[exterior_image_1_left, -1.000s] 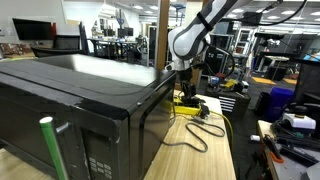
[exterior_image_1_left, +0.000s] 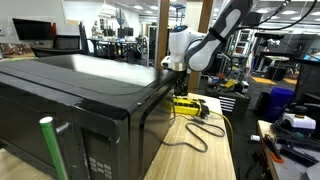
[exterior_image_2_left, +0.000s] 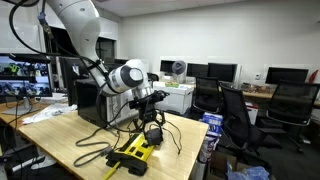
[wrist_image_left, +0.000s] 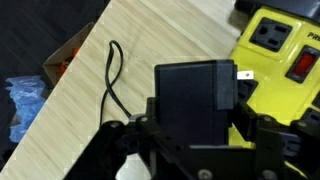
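Note:
A black, box-like block (wrist_image_left: 190, 95), perhaps a power adapter, fills the middle of the wrist view. The gripper is shut on it, with a finger at either side. Beside the block lies a yellow power strip (wrist_image_left: 272, 62) with black sockets and a red switch. In exterior view 2 the dark block (exterior_image_2_left: 153, 133) is held at the gripper, over or near the yellow strip (exterior_image_2_left: 133, 153); whether it touches the strip cannot be told. In exterior view 1 the fingers show just past the edge of a big black box, and part of the yellow strip (exterior_image_1_left: 187, 105) shows below them.
The large black box (exterior_image_1_left: 110, 110) stands beside the arm. A black cable (wrist_image_left: 107, 80) lies on the wooden table (wrist_image_left: 165, 35). Past the table's edge are a cardboard box (wrist_image_left: 62, 58) and blue plastic (wrist_image_left: 28, 100). Wood with a black cable on it lies left of the block.
The arm has shifted a little to the left in exterior view 1. Its fingers and the dark thing at them, visible by the yellow strip earlier, still show just past the edge of the black box.

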